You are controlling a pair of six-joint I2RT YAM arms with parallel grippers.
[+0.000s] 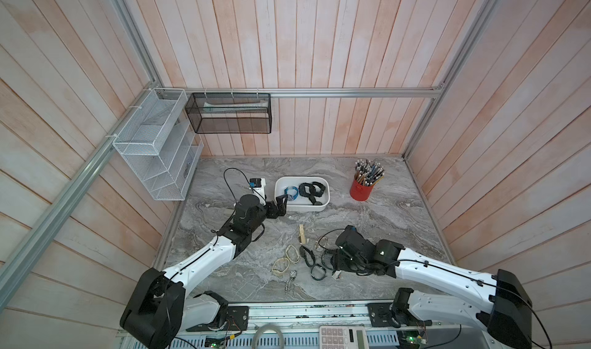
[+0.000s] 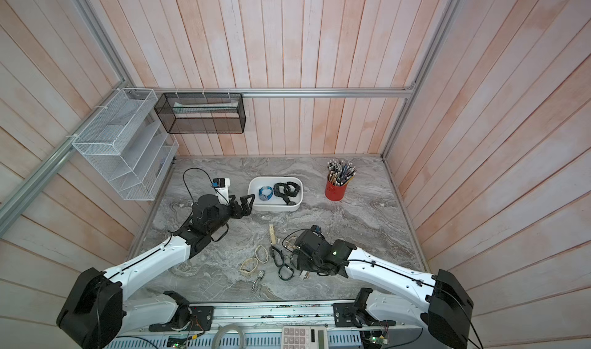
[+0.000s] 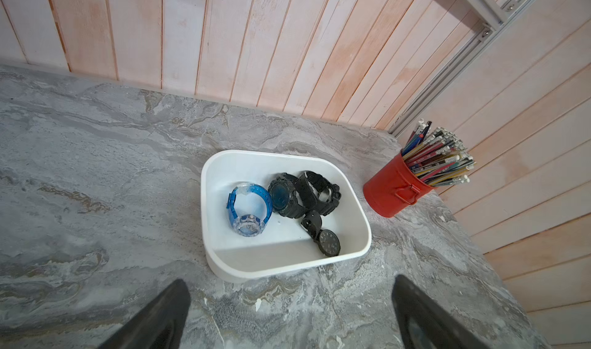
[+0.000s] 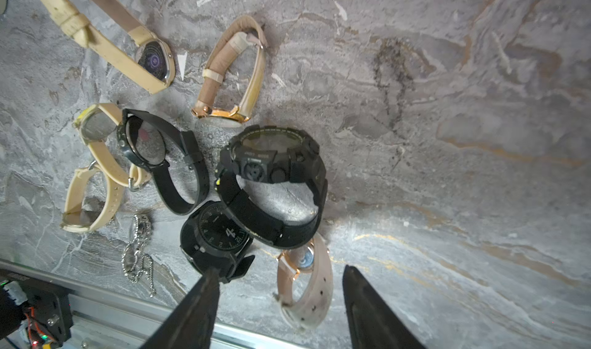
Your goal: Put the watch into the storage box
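Observation:
A white storage box (image 3: pixel 286 256) holds a blue watch (image 3: pixel 249 224) and several black ones. Watches lie loose in the front middle: a chunky black watch (image 4: pixel 271 158), a black one beneath it (image 4: pixel 218 238), a pink-strapped one (image 4: pixel 311 299), cream and tan ones, a silver one (image 4: pixel 135 250). My right gripper hangs right over this group, fingers apart, the chunky watch just ahead of them, none visibly held. My left gripper is open, in front of the box's left part, nothing between its fingers.
A red pencil cup (image 3: pixel 391 185) stands right of the box. A white mesh shelf (image 1: pixel 150 164) hangs on the left, a black wire basket (image 1: pixel 227 118) on the back rail. Bare marble lies right of the watches.

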